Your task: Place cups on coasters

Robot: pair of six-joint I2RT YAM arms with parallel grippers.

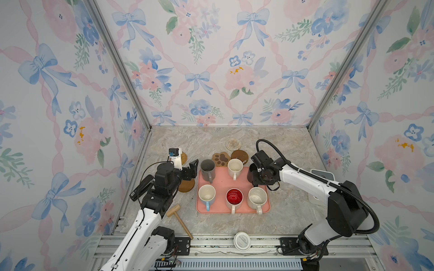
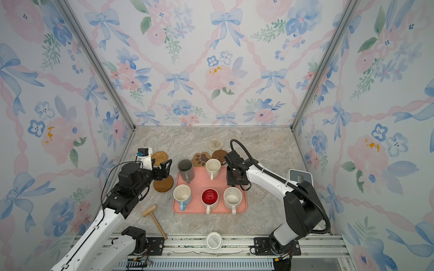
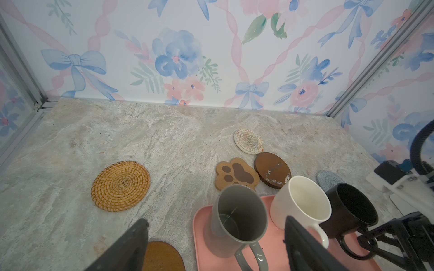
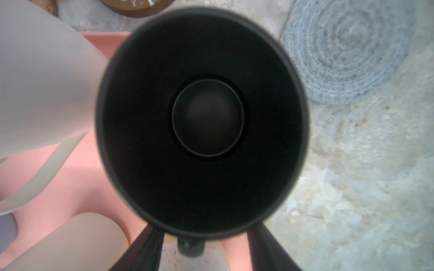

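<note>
The black cup [image 4: 203, 176] fills the middle of the right wrist view, on the pink tray [image 1: 217, 183]. My right gripper is over it, open, its fingers either side of the handle. My left gripper is open above the left side, near the grey cup [image 3: 235, 225]. The tray also holds several white-bodied or light cups, one red inside [image 1: 234, 195]. Coasters lie beyond the tray: a blue one [image 4: 348, 45], a paw-shaped one [image 3: 237, 174], a brown one [image 3: 272, 169], a cream one [image 3: 248, 141] and a woven one [image 3: 120, 185].
A wooden mallet [image 1: 178, 219] lies at the front left, and a grey-white container [image 2: 299, 176] stands at the right. The back of the marble table is mostly clear. The walls border the workspace closely.
</note>
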